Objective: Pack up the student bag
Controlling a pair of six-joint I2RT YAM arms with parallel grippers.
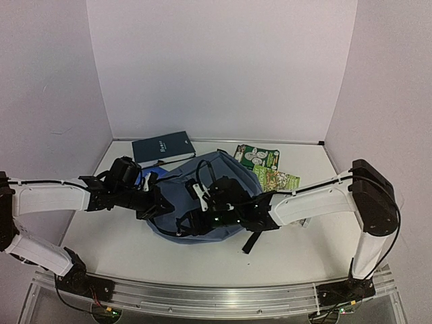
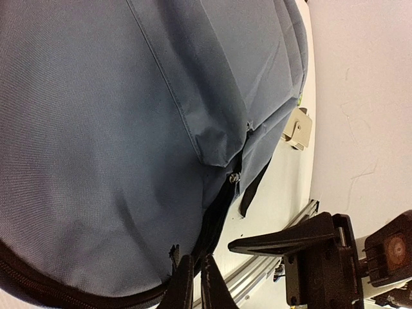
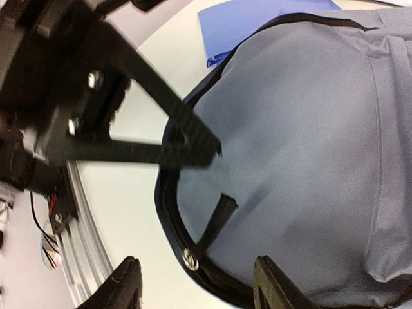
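Note:
The grey-blue bag (image 1: 177, 196) lies mid-table, its black zip edge (image 3: 168, 199) curving along the near-left side. My left gripper is over that edge, its fingers closed together; whether fabric sits between them I cannot tell. Seen from the right wrist, the left fingertips (image 3: 203, 151) meet above the edge. My right gripper stands open at the bag's front edge, its fingers apart on either side of the edge, with a dark zip pull (image 3: 219, 215) sticking up just beyond. From above, the right gripper (image 1: 179, 227) covers part of the bag.
Behind the bag are a dark notebook (image 1: 162, 147) and a blue folder (image 3: 238, 29). Green-covered books (image 1: 256, 156) lie at the back right, partly beside the bag. A black strap (image 1: 251, 242) reaches out in front. The front table strip is clear.

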